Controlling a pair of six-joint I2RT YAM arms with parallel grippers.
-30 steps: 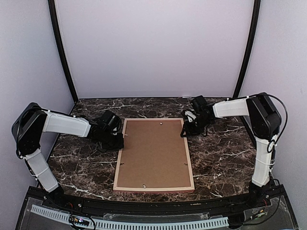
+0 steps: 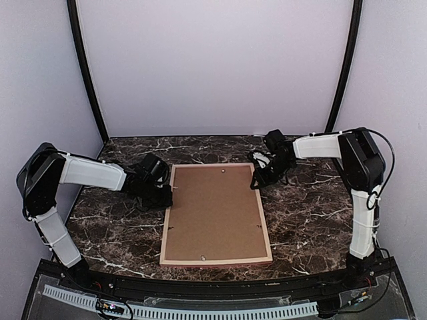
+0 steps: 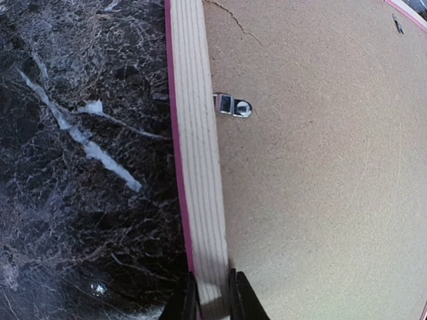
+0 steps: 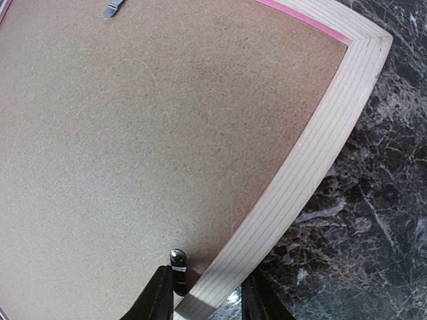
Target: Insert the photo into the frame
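The pale wooden frame [image 2: 217, 262] lies on the dark marble table, its brown backing board [image 2: 213, 213] facing up. No photo shows. At the frame's left side, my left gripper is shut on the wooden rail [image 3: 197, 153], one finger on each side of it. On the opposite side my right gripper straddles the right rail [image 4: 300, 173] and is shut on it. A small metal clip [image 4: 179, 272] sits beside the right gripper's inner finger. Another metal clip [image 3: 233, 106] reaches from the left rail onto the board.
More small clips sit near the board's edges, including a front one [image 2: 203, 257] and a back one [image 2: 223, 171]. Bare marble [image 2: 300, 227] lies right of the frame and also to its left. A white slotted rail [image 2: 220, 313] runs along the front.
The frame has turned and shifted slightly, its front edge a little to the right. My right gripper has moved slightly left and back with it. The left arm looks still.
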